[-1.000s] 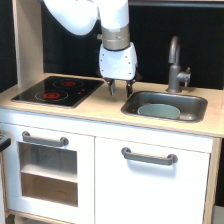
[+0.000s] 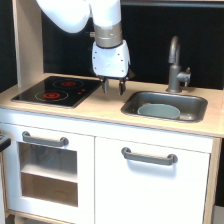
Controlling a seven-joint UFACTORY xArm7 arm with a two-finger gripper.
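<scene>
My gripper [image 2: 114, 90] hangs over the counter, between the stove and the sink, pointing down. Its two dark fingers look spread apart, and nothing shows between them. In the sink [image 2: 190, 108] lies a dull green, rounded, flat object [image 2: 158, 111], well to the right of the gripper. It looks like a plate or a shallow dish, though it is too small to be sure.
A dark faucet [image 2: 176, 70] rises behind the sink. To the left is a black stove [image 2: 58, 90] with red-ringed burners, bare on top. Below the wooden counter [image 2: 100, 112] are a windowed oven door [image 2: 48, 175] and a white cupboard door [image 2: 150, 190] with grey handles.
The arm and gripper have shifted slightly left, away from the sink. The green object in the sink has stayed in place.
</scene>
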